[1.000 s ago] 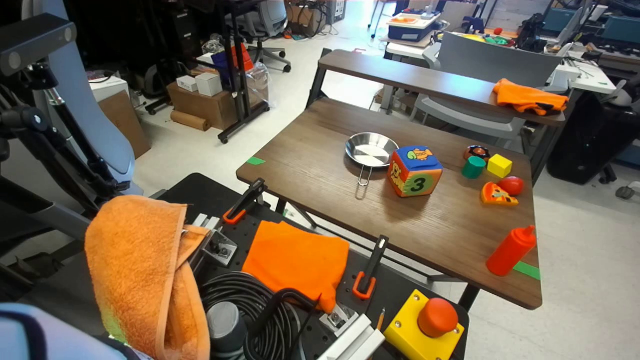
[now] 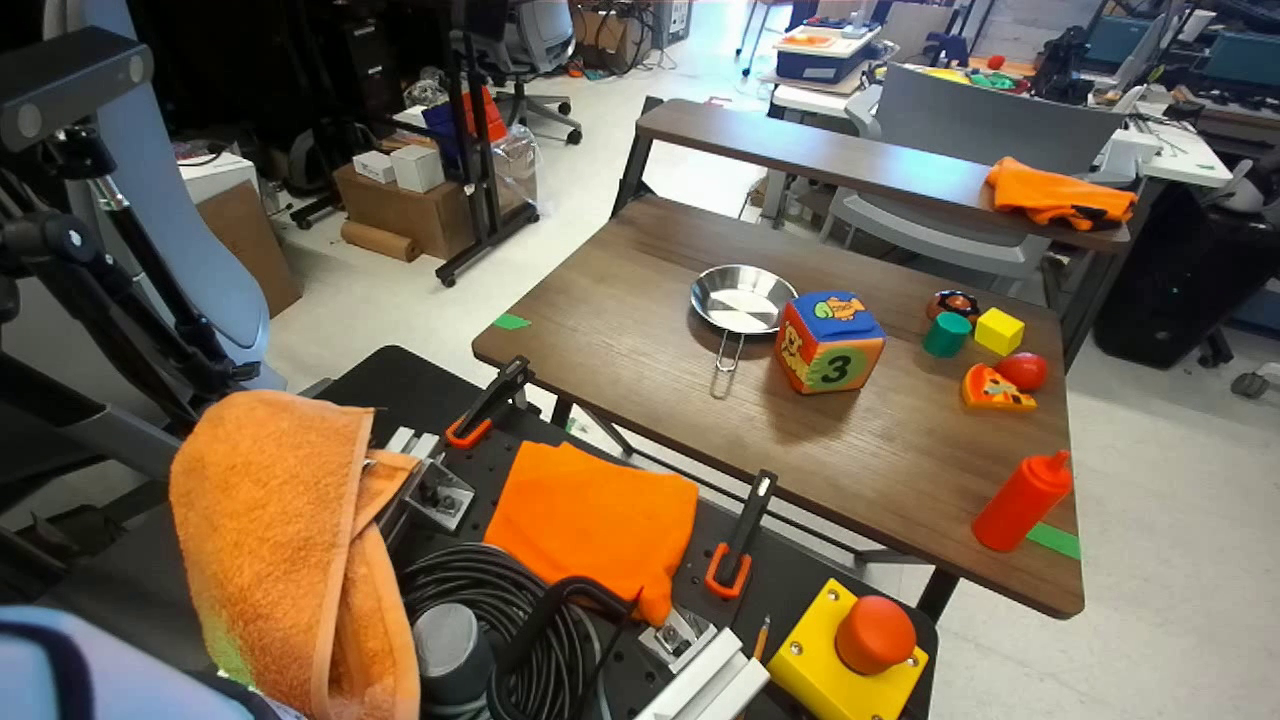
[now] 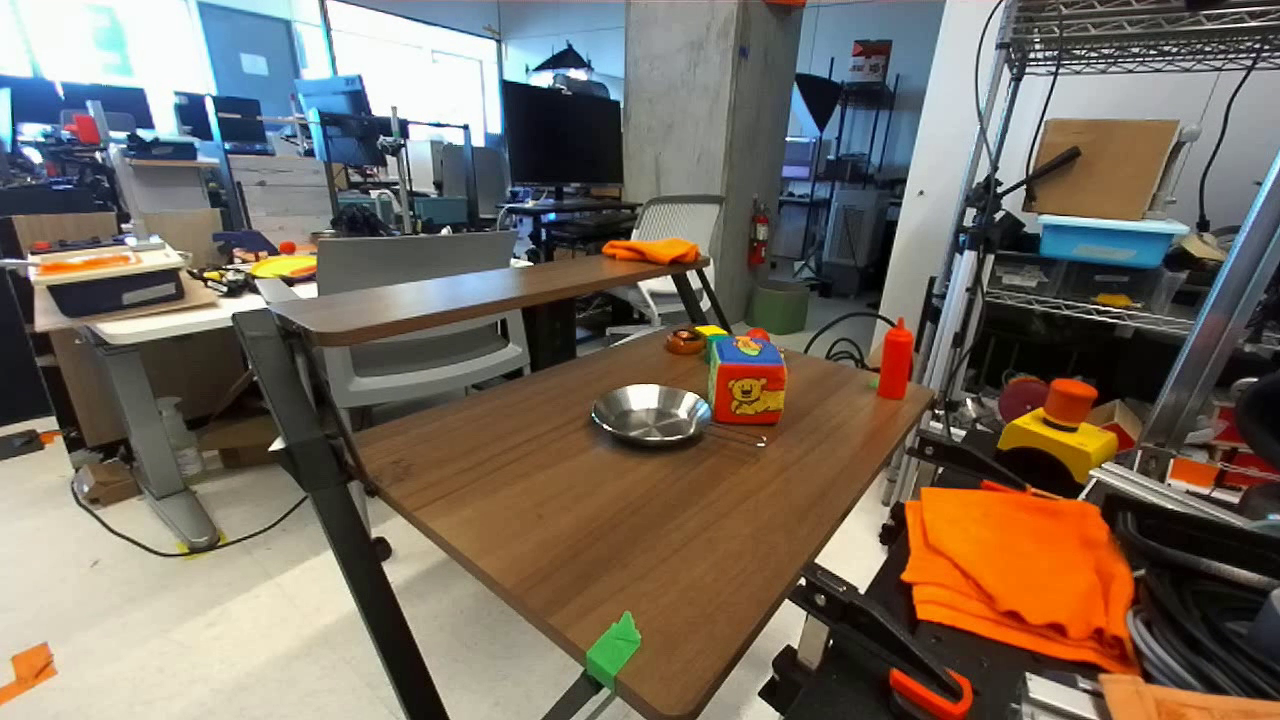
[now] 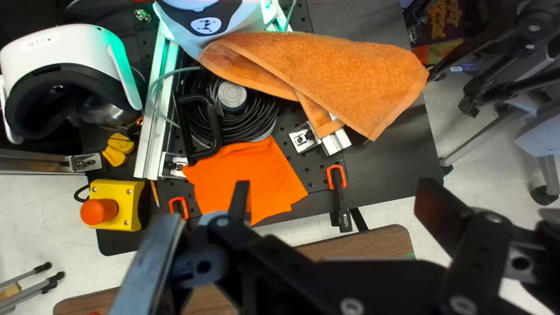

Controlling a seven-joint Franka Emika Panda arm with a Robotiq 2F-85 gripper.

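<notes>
In the wrist view my gripper is open, its fingers wide apart with nothing held between them. Neither exterior view shows it. A shiny steel pan lies on the brown table, its wire handle toward the near edge. Right beside the pan, in exterior view 1, stands a soft picture cube with a blue top and a green "3" side. Toward the right end are a teal cup, a yellow block, a red ball, a toy pizza slice and a red squeeze bottle.
A raised shelf runs along the table's back, with an orange cloth on it. The black cart carries an orange cloth, clamps, coiled cable and a yellow box with a red button. The table's left end is clear.
</notes>
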